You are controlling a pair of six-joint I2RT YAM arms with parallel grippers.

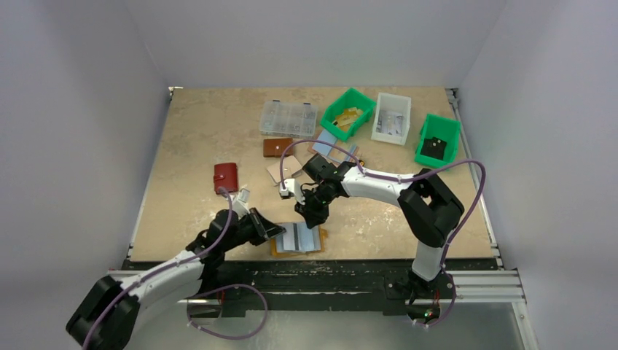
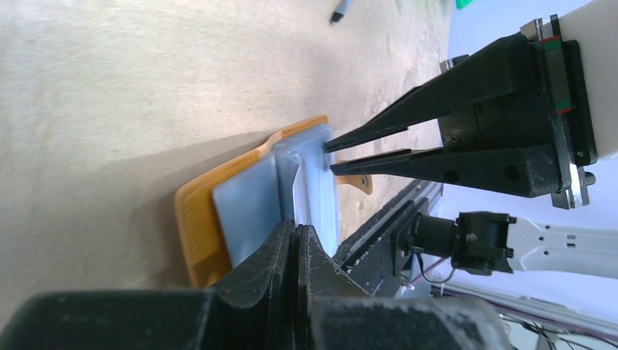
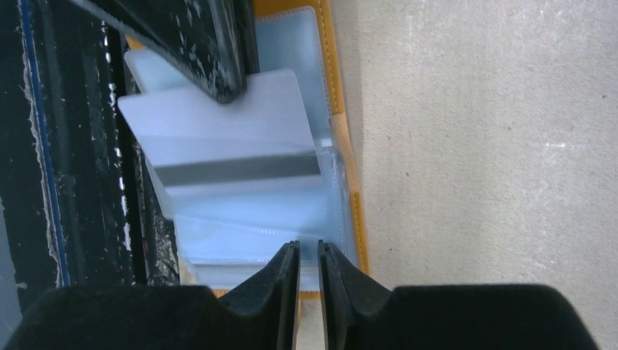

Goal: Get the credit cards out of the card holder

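Note:
The tan card holder [image 2: 191, 219] lies spread on the table's front edge, its clear sleeves [image 3: 251, 222] facing up. My left gripper is shut on a white card [image 3: 218, 135] with a grey stripe. In the right wrist view the card is tilted, its striped end over the clear sleeves; whether its far edge is still inside a sleeve cannot be told. My right gripper has its two fingertips a little apart, resting at the sleeves near the holder's other end, with nothing plainly gripped between them.
Behind the arms are a red wallet [image 1: 226, 178], a brown wallet [image 1: 278, 147], a beige holder [image 1: 275, 172] and a clear divided box [image 1: 288, 119]. Green bins [image 1: 326, 115] and a white bin [image 1: 376, 122] stand at the back. The table's right side is bare except for a green bin towards the back.

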